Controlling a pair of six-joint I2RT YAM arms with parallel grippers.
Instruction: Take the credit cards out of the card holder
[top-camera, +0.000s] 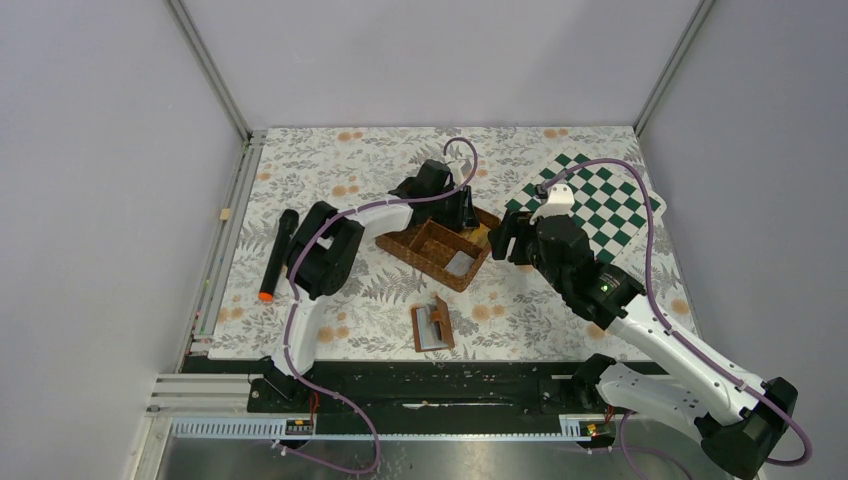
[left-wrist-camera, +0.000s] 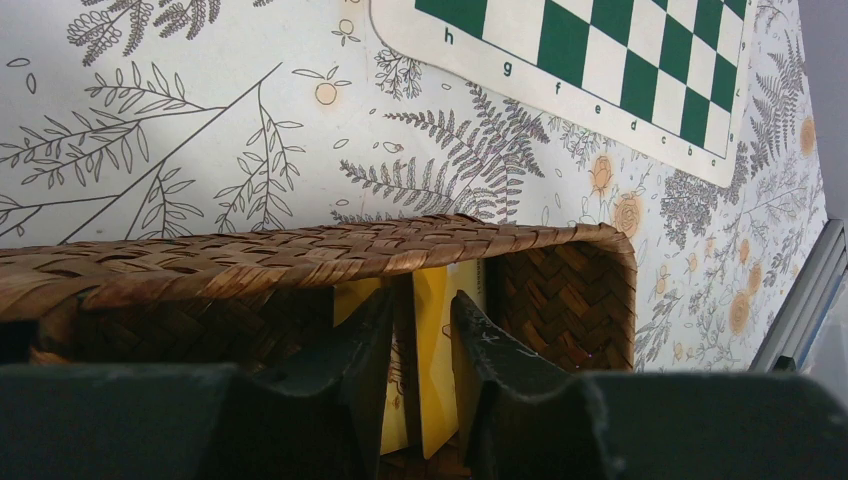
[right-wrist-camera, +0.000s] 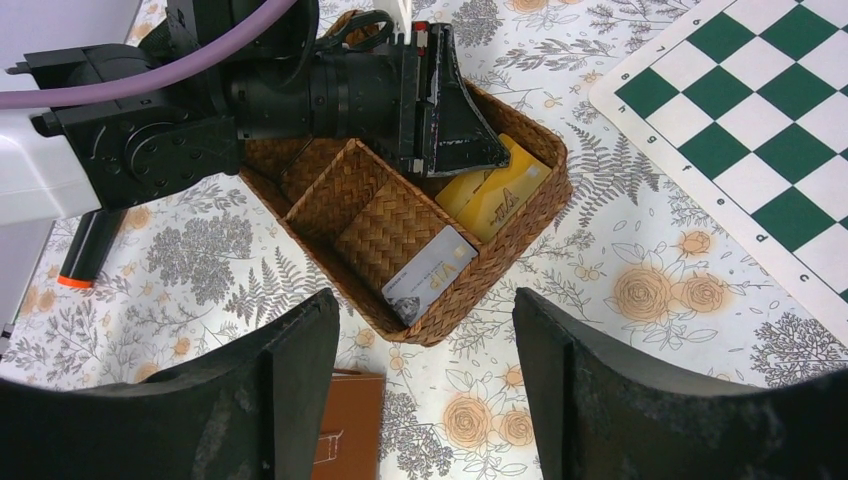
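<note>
My left gripper reaches into a compartment of the woven basket (right-wrist-camera: 510, 250), its fingers apart. A yellow card (left-wrist-camera: 432, 350) stands in the gap between them, nearer the right finger; firm contact cannot be made out. Another yellow card (left-wrist-camera: 394, 420) is beside it, partly behind the left finger. A silver-grey card (right-wrist-camera: 430, 275) lies in the front compartment. Near the table's front lies the brown card holder (top-camera: 443, 325), standing partly open with a grey inside; only its brown cover shows in the right wrist view. Right of the basket, my right gripper hangs open and empty.
A green-and-white chessboard mat (top-camera: 605, 205) lies at the back right. On the left rests a black cylinder (top-camera: 279, 255) with an orange end. Bare patterned table surrounds the card holder.
</note>
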